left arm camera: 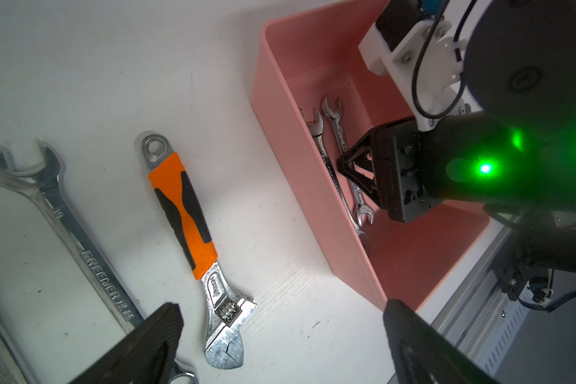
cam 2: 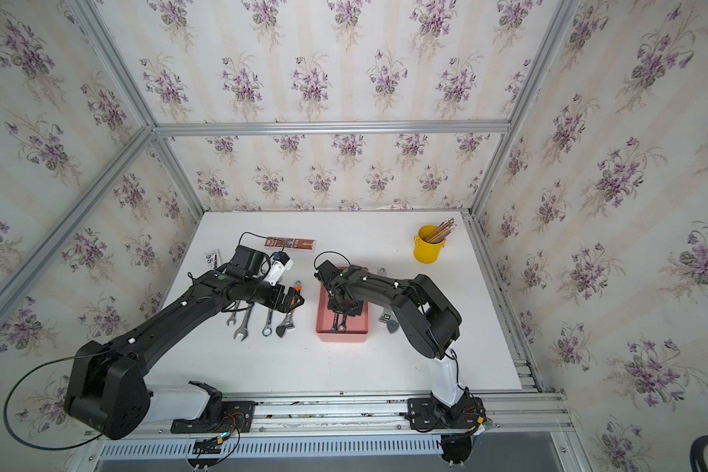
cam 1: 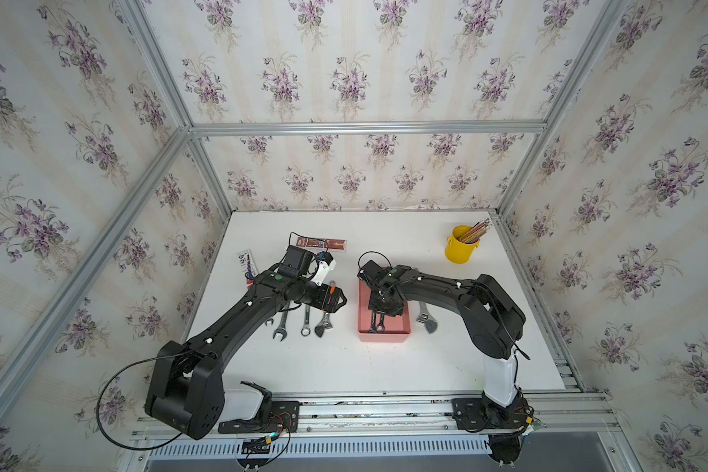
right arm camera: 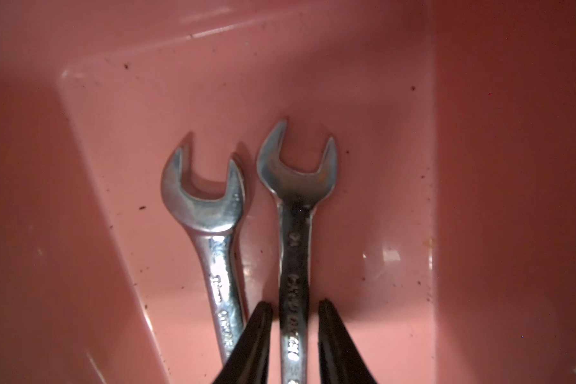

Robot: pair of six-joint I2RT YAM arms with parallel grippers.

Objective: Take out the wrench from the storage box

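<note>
Inside the pink storage box [left arm camera: 294,166] two silver wrenches lie side by side on the floor. My right gripper reaches down into the box, its fingers [right arm camera: 256,339] open on either side of the shaft of the right-hand wrench [right arm camera: 294,256], with a narrow gap showing on both sides. The other wrench [right arm camera: 204,211] lies to its left, close to the left finger. My left gripper hangs open over the table left of the box, nothing between its fingers.
Left of the box lie an orange-handled adjustable wrench [left arm camera: 185,211] and several more wrenches, one a large wrench [left arm camera: 76,236]. Another adjustable wrench [cam 1: 426,316] lies right of the box. A yellow bucket [cam 1: 459,247] stands at the back right. The front table is clear.
</note>
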